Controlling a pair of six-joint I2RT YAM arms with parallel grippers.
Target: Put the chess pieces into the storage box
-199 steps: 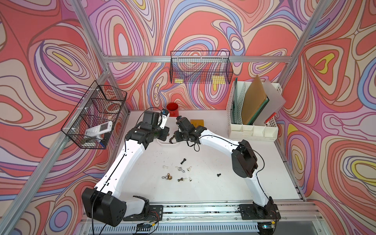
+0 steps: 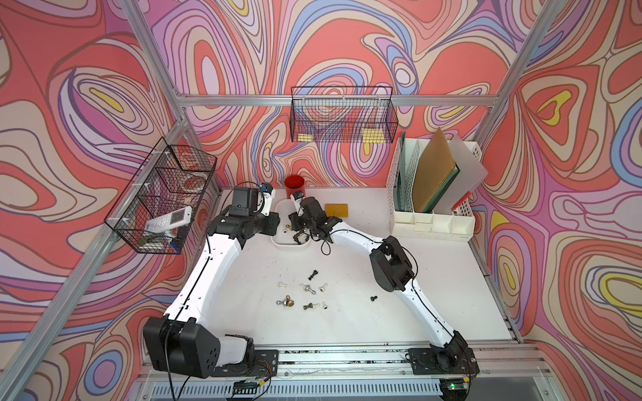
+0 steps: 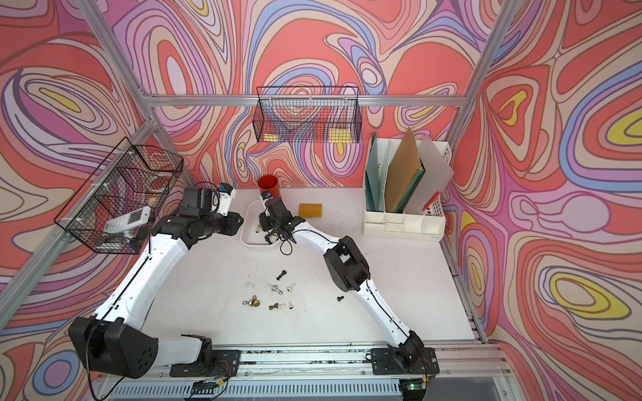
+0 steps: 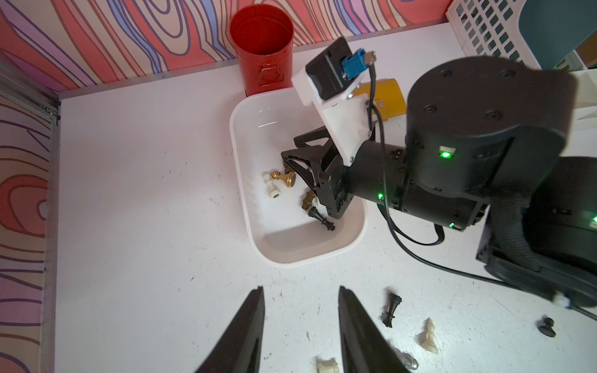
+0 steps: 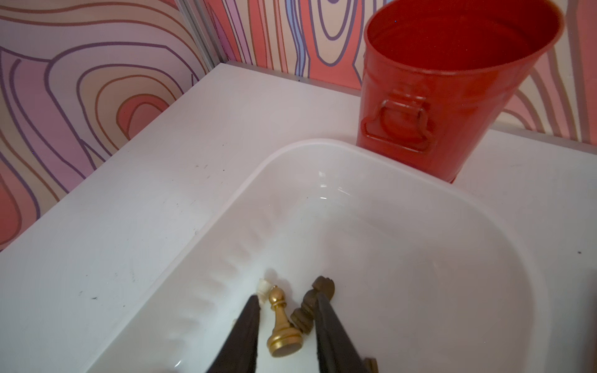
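The white storage box [image 4: 249, 217] holds a gold pawn [image 5: 283, 338], dark pieces [image 4: 321, 220] and white pieces. My right gripper is inside it, its fingers apart above the pieces; I see nothing clearly held. My left gripper stands open, raised left of the box, its fingers over bare table. Loose pieces lie on the table in front: a black piece [image 4: 391, 310], a cream piece [image 4: 429, 335], a silver piece [image 2: 309, 289], a gold piece [image 2: 287, 302] and several others.
A red bucket [image 5: 429, 112] stands behind the box, a yellow item [image 2: 336, 210] to its right. A white organizer with boards [image 2: 431, 224] is at the back right. Wire baskets hang at back and left. The table's right front is clear.
My right gripper has moved left and further into the box over the last second. My left arm has drawn slightly leftward. The loose pieces on the table look unchanged.
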